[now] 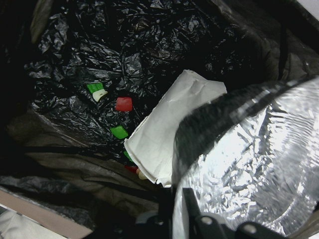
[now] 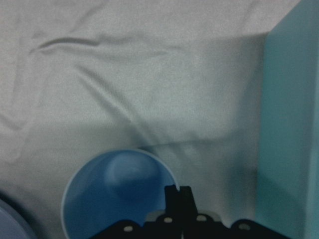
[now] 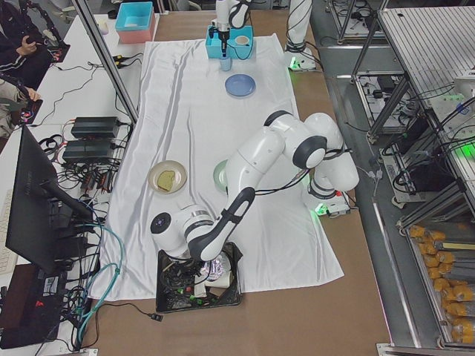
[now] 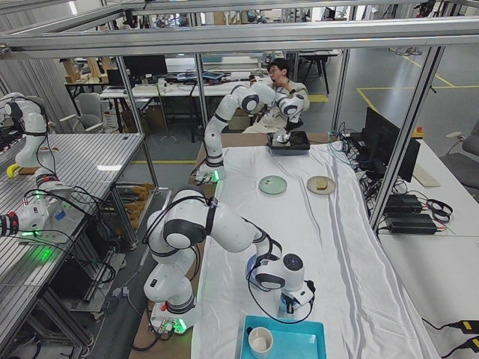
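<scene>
My left gripper is over a black bag-lined bin (image 3: 167,293), shut on a crumpled silvery wrapper (image 1: 259,164) at its right. Inside the bin lie a white paper piece (image 1: 159,124) and small red (image 1: 124,104) and green (image 1: 119,132) bits. At the far end, my right gripper is at the rim of a blue cup (image 2: 114,194), beside a turquoise tray (image 4: 314,340); its fingers look close together, and whether they hold the rim is unclear.
A beige plate with a yellow item (image 4: 320,183), a green plate (image 4: 272,185) and a blue plate (image 3: 240,85) rest on the white cloth. A monitor and cables stand along one side.
</scene>
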